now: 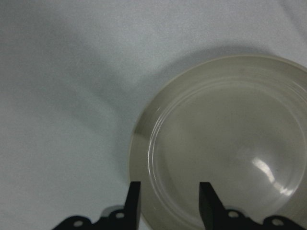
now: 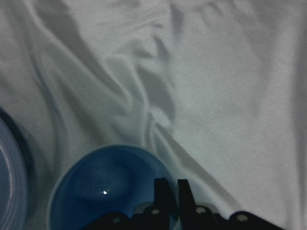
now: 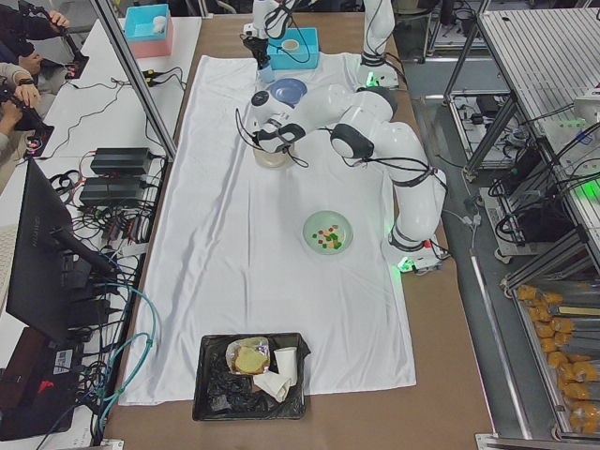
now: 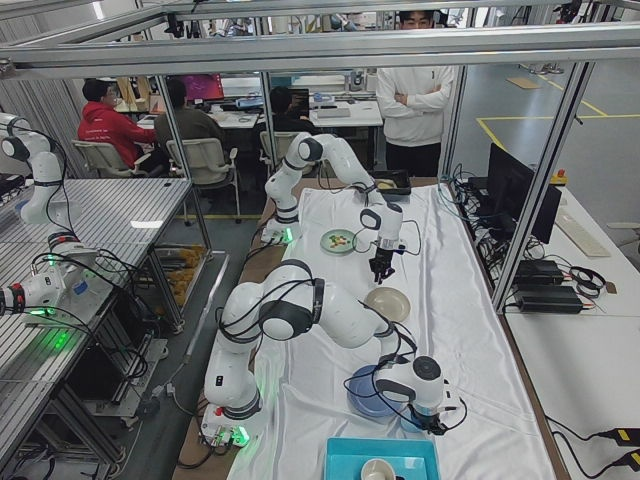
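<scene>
My left gripper is open above a beige plate point(image 1: 225, 134) point(image 4: 388, 305), its fingers near the plate's edge with nothing between them. My right gripper is closed on the rim of a blue cup point(image 2: 103, 187), one finger inside and one outside. A blue plate point(image 2: 10, 179) point(image 4: 365, 398) lies beside the cup. In the camera right view the left gripper point(image 4: 382, 270) points down near the beige plate, and the right one point(image 4: 432, 425) is at the front, by the cup.
A green plate point(image 3: 313, 240) with small coloured pieces lies on the white cloth point(image 3: 206, 281). A black tray point(image 3: 217, 403) with a food item and white items is at one end, a turquoise tray point(image 4: 340, 460) at the other. Much of the cloth is clear.
</scene>
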